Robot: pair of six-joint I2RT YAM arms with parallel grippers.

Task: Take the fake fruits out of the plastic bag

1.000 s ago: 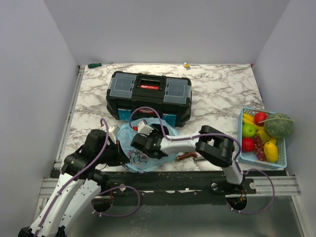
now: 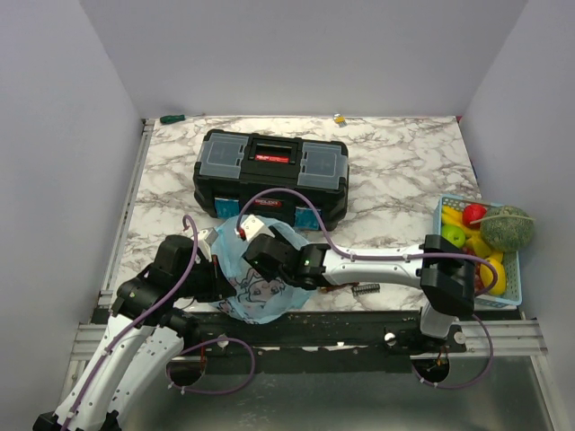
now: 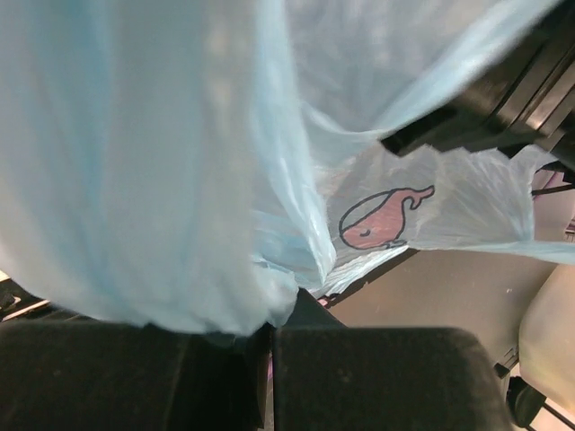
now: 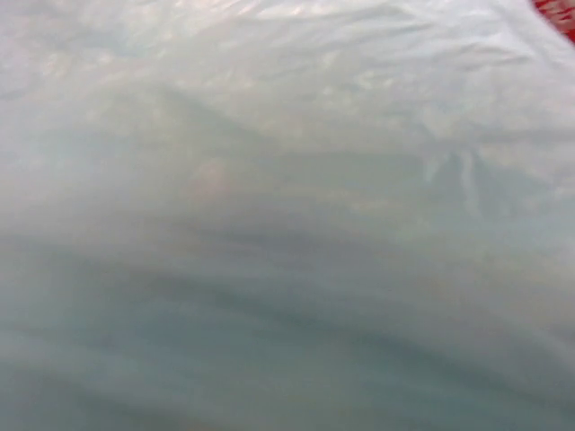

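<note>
The pale blue plastic bag (image 2: pixel 260 292), printed with cartoon figures, lies at the front middle of the table. My left gripper is shut on the bag's edge, and the film (image 3: pixel 225 269) hangs up in front of it. From the right, my right gripper reaches into the bag mouth; film covers its fingertips, so their opening cannot be made out. Blurred film (image 4: pixel 269 233) fills the right wrist view, with a red lettered corner (image 4: pixel 559 13) at upper right. No fruit shows clearly inside the bag.
A black toolbox (image 2: pixel 272 171) stands right behind the bag. At the far right, a light blue basket (image 2: pixel 436 224) holds several fake fruits and a melon (image 2: pixel 507 229). A black spring (image 2: pixel 366 289) lies right of the bag. The table's back right is clear.
The right arm's forearm has swung to the right and now covers part of the basket. Its gripper has shifted slightly within the bag. The left arm has stayed still.
</note>
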